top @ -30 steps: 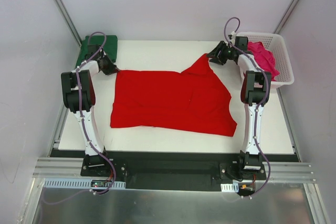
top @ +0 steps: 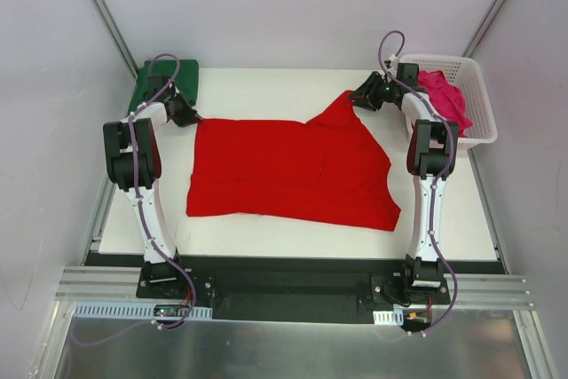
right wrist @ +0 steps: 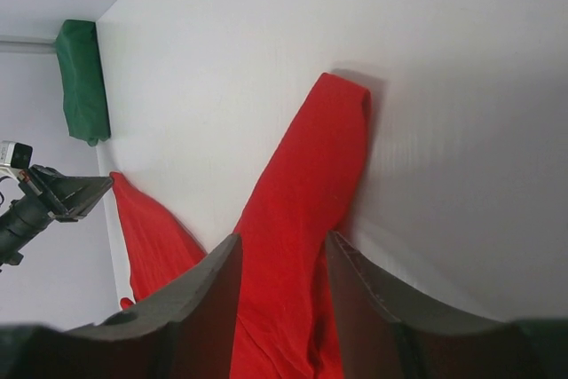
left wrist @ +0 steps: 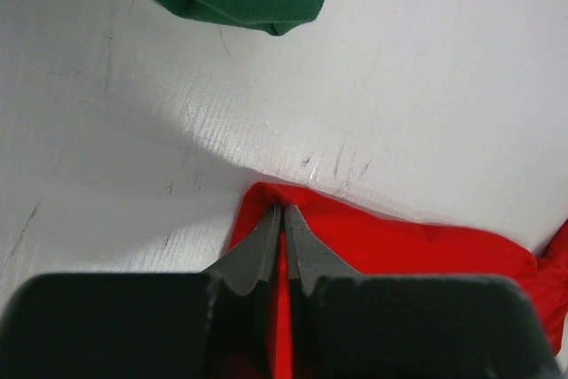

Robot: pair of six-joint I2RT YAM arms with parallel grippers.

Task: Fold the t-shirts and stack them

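Observation:
A red t-shirt (top: 284,170) lies spread on the white table (top: 257,91), one upper corner raised toward the right. My left gripper (top: 193,120) is shut at the shirt's upper left corner; in the left wrist view its fingertips (left wrist: 297,224) meet at the red cloth, and whether they pinch it is hard to tell. My right gripper (top: 358,97) stands open over the shirt's upper right corner (right wrist: 342,104), its fingers apart above the cloth.
A folded green cloth (top: 140,86) lies at the back left, partly under my left arm. A white basket (top: 479,104) holding pink cloth (top: 444,95) sits at the back right beside my right arm. The back middle of the table is clear.

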